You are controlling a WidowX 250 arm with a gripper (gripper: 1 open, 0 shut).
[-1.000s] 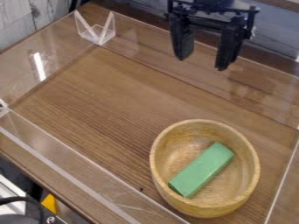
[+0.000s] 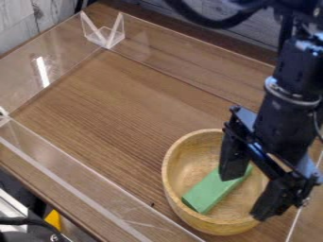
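Observation:
My gripper [image 2: 252, 175] is low on the right, over a tan round bowl [image 2: 183, 170], its black fingers open and reaching down into it. A green block [image 2: 206, 197] lies in the bowl, partly hidden behind the gripper. The gripper body covers much of the bowl's right side.
The wooden table [image 2: 101, 113] is clear on the left and in the middle. A clear angular object [image 2: 104, 28] stands at the back left. A transparent strip runs along the near left edge, with dark parts at the lower left corner.
The gripper has come down and forward from the back of the table to the bowl, now covering part of it. The bowl and block look unmoved.

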